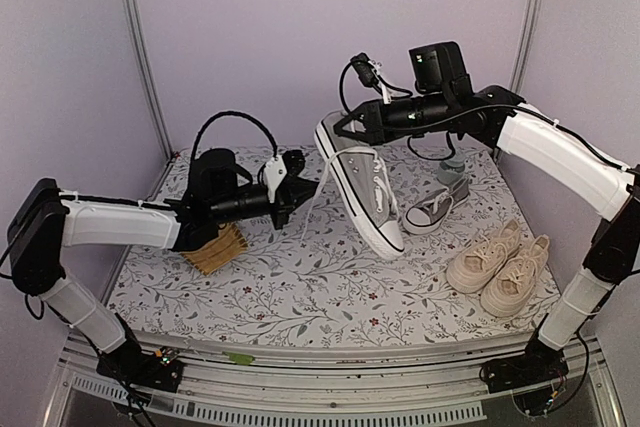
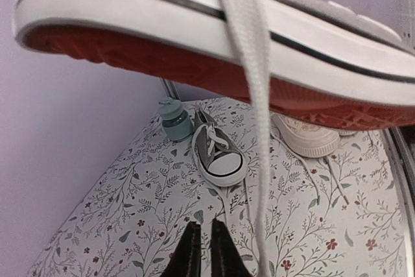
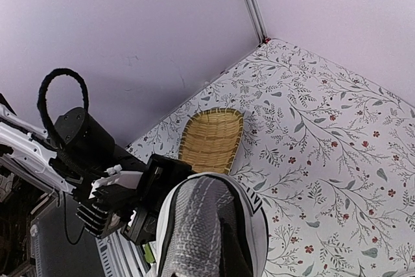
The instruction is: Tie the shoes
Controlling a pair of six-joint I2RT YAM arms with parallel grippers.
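A grey sneaker [image 1: 365, 197] with white sole rim and red sole is held in the air, tilted toe-down, by my right gripper [image 1: 362, 124], shut on its heel end. In the right wrist view the sneaker [image 3: 194, 218] fills the bottom middle. My left gripper [image 1: 292, 194] is beside it to the left, shut, its fingertips low in the left wrist view [image 2: 203, 238]. A white lace [image 2: 259, 108] hangs over the sole's side, just right of those fingers; I see nothing clearly between them.
A second grey sneaker [image 1: 430, 209] lies back right near a teal container [image 2: 174, 121]. Cream shoes [image 1: 510, 282] stand front right. A woven basket [image 3: 207, 141] sits at left, partly under the left arm. The middle front of the table is clear.
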